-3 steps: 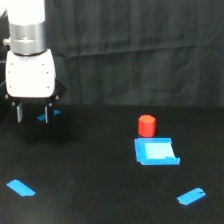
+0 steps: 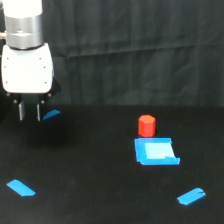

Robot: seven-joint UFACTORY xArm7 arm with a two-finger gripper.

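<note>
A white robot arm with its gripper (image 2: 29,108) hangs at the upper left, its two dark fingers apart and no object visible between them, so it is open. On the right half of the dark table stands a red block (image 2: 146,126). Just below it lies a blue-bordered square (image 2: 142,152) with a white middle.
Blue tape pieces lie at the front left (image 2: 21,187), at the front right (image 2: 191,196) and behind the gripper (image 2: 52,114). The middle and front of the table are otherwise clear. A dark curtain (image 2: 130,50) hangs at the back.
The gripper has moved slightly left and its fingers stand closer together than a second ago. The block and tape have not moved.
</note>
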